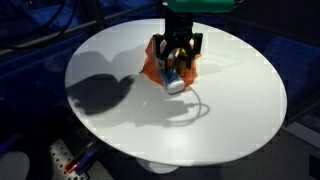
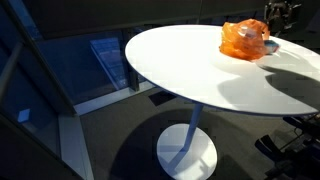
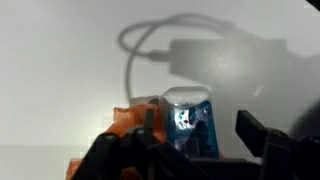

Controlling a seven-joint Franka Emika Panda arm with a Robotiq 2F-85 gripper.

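On the white round table lies an orange bag (image 2: 243,40), crumpled and open. A small bottle-like object (image 3: 193,130) with a pale cap and blue label sits beside the orange material in the wrist view, between my spread fingers. A clear gap separates it from the right finger (image 3: 249,126); contact on the left cannot be made out. In exterior view 1 the same object (image 1: 173,82) is tilted at the bag's front edge, below my gripper (image 1: 178,50), which is open. The bag hides part of the object in exterior view 2.
The thin grey shadow of a cord (image 3: 130,70) curves over the table from near the object. The white table (image 1: 210,140) is bare in front and to both sides. Its rounded edge drops to a dark floor.
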